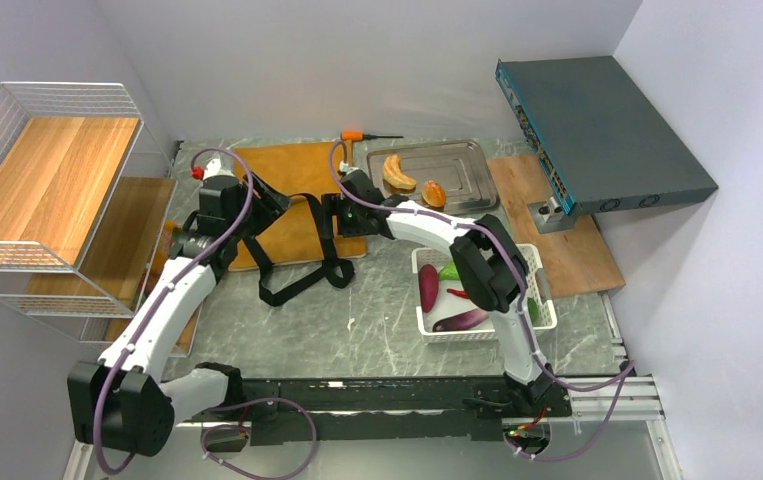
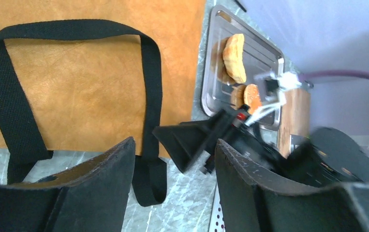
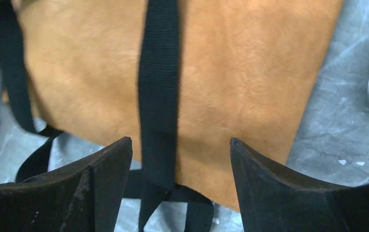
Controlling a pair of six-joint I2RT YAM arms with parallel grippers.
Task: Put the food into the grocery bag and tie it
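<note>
The grocery bag (image 1: 287,160) is orange-brown and lies flat at the back of the counter, its black strap (image 1: 302,285) looping off the front edge. My left gripper (image 1: 285,204) is over the bag, open and empty. To its right, my right gripper (image 1: 331,214) is above the bag's right side. Its fingers (image 3: 110,166) stand apart, with a strap length (image 3: 158,111) in view between and beyond them; contact cannot be told. A curved yellow food piece (image 1: 397,173) and a round bun (image 1: 434,193) rest on the metal tray (image 1: 470,165).
A white basket (image 1: 457,337) of vegetables sits at front right, partly beneath my right arm. Behind the bag lies an orange-handled screwdriver (image 1: 353,135). A wire shelf (image 1: 47,262) borders the left, and a dark box (image 1: 607,130) overhangs the right. Front-centre counter is bare.
</note>
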